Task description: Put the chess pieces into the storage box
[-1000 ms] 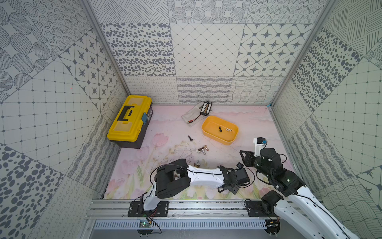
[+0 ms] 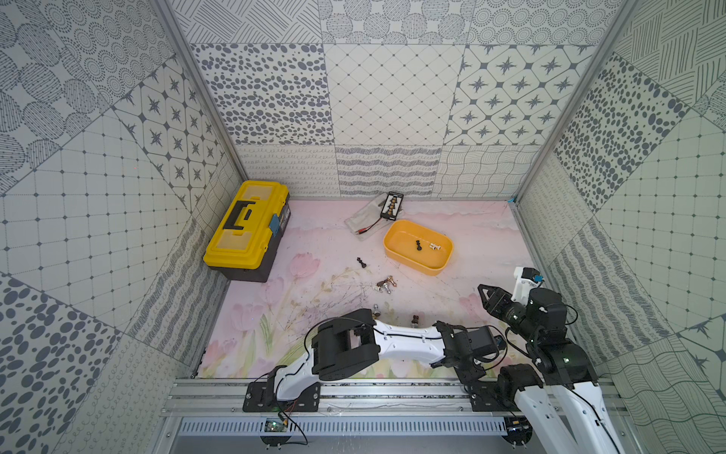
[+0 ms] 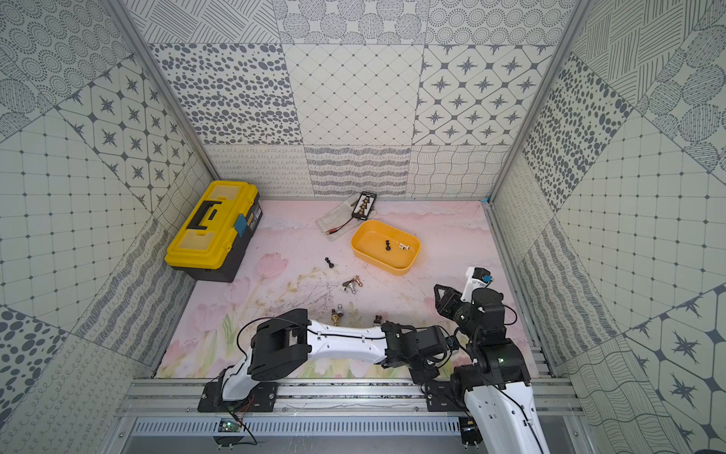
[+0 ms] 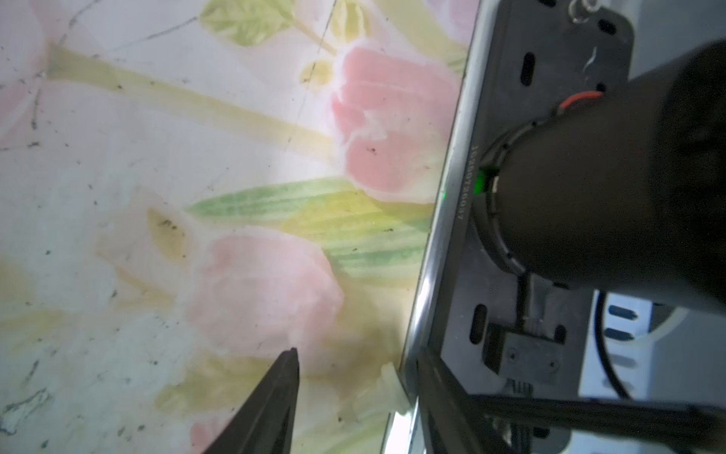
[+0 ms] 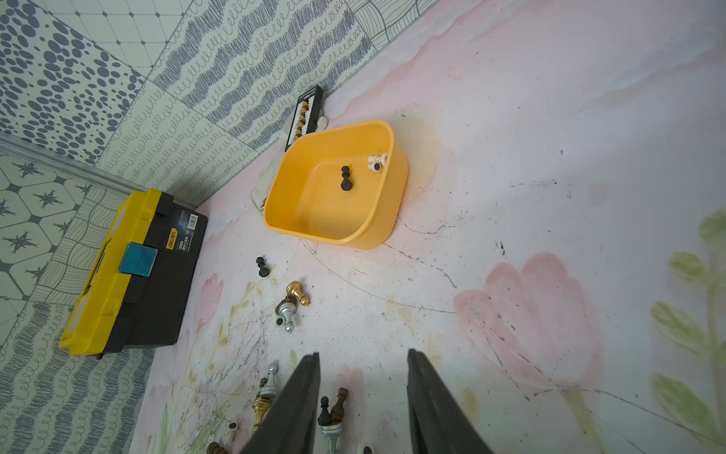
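A yellow storage box (image 2: 401, 249) holds a black piece (image 2: 418, 245) and a white piece (image 2: 435, 246). Other chess pieces (image 5: 297, 295) lie in loose clusters on the pink table, with a lone black piece (image 2: 361, 262) left of the box. My left gripper is low over the table's front edge, open, with a small pale, blurred item near its fingertips. My right gripper hangs open above the table at the right, facing the pieces and box, nothing between its fingers.
A yellow-and-black toolbox (image 2: 242, 234) stands at the back left. A bag and a tray of pieces (image 2: 391, 206) lie at the back middle. The back right of the table is clear. A metal rail (image 4: 435, 257) runs along the front edge.
My left arm has moved right and toward the front edge. My right arm has moved right. The box and pieces look unchanged.
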